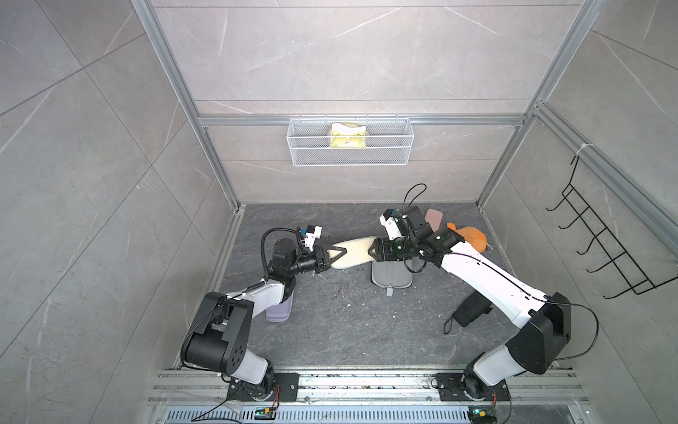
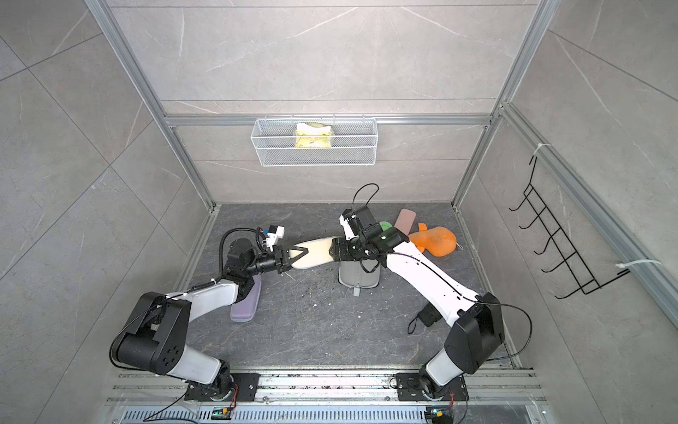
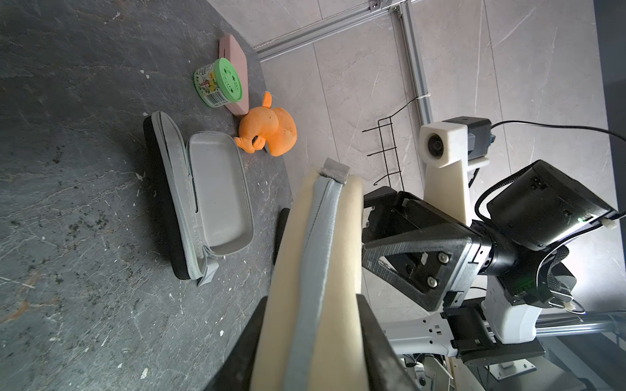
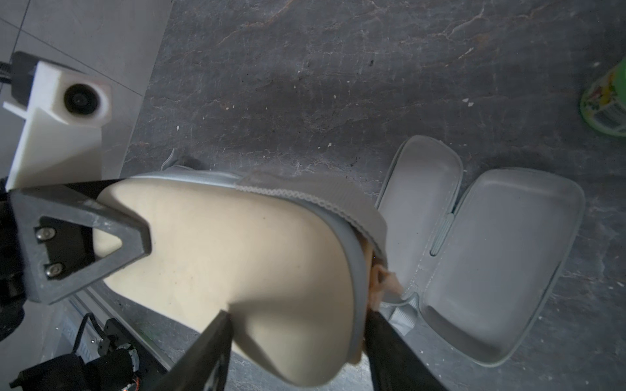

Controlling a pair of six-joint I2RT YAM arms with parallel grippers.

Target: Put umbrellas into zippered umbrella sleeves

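Observation:
A cream zippered case [image 3: 313,280] with a light grey zip band hangs above the table, my left gripper [image 1: 337,255] shut on its left end. At its other end, my right gripper's fingers [image 4: 212,355] stand apart with the case's end between them; whether both press on it I cannot tell. Tan fabric [image 4: 384,283] shows along the case's edge there. An open grey case [image 4: 499,260] lies empty on the table below. The black folded umbrella [image 1: 471,308] rests at the front right, partly behind the right arm in the top right view. A lavender case [image 2: 245,300] sits by the left arm.
Toward the back right are an orange plush toy [image 2: 436,241], a pink box [image 2: 404,220] and a green-lidded tub [image 3: 218,82]. A wire basket [image 1: 351,152] and a black hook rack [image 1: 600,240] hang on the walls. The table's front middle is bare.

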